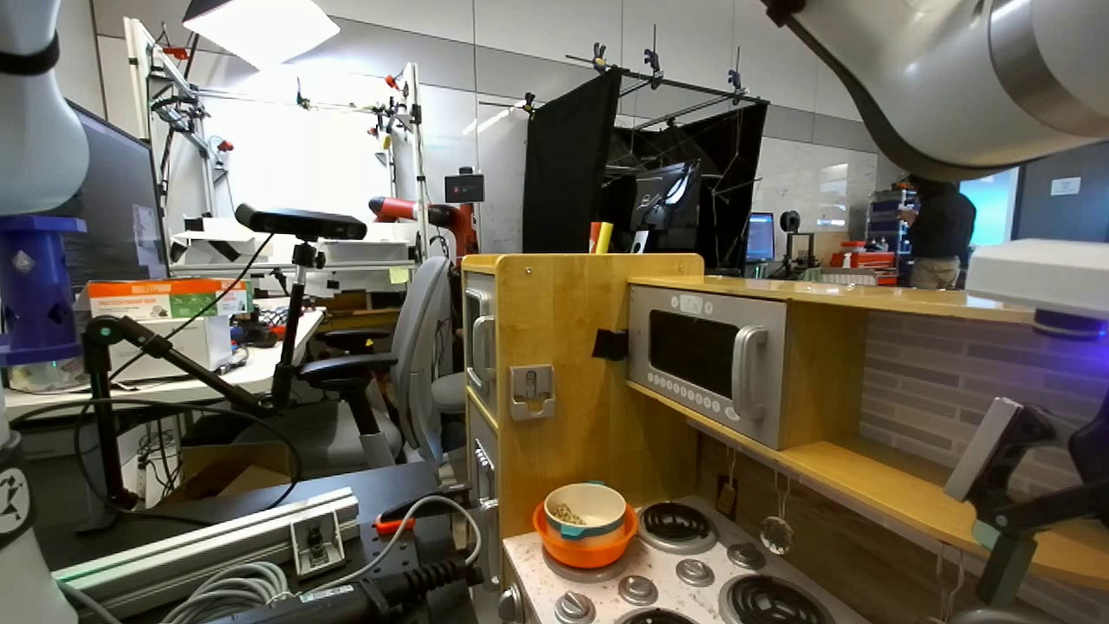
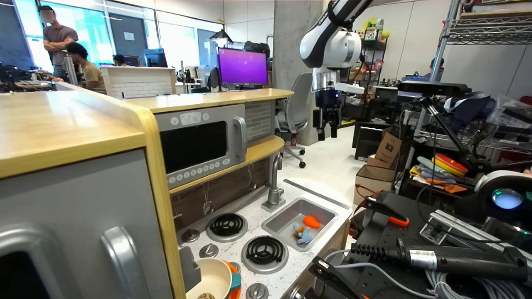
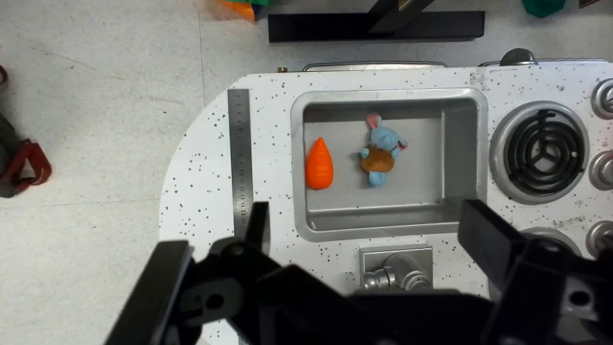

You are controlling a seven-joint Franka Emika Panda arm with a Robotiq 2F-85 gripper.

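Observation:
My gripper is open, its two fingers wide apart with nothing between them. In exterior view 2 the gripper (image 2: 327,133) hangs in the air, pointing down, well above the counter. Below it in the wrist view is the grey sink (image 3: 391,233). Inside, an orange carrot-shaped toy (image 3: 319,166) lies near the left wall. A small blue and brown plush toy (image 3: 379,150) with pink ears lies to its right, apart from it. Both toys also show in the sink in exterior view 2. Exterior view 1 shows only part of the gripper, at the right edge.
A faucet (image 2: 274,184) rises beside the sink. The stove has black burners (image 2: 262,250); a cream bowl (image 1: 585,510) sits in an orange bowl (image 1: 588,552) there. A shelf with a microwave (image 1: 707,354) stands along the back. A metal ruler (image 3: 239,155) lies left of the sink.

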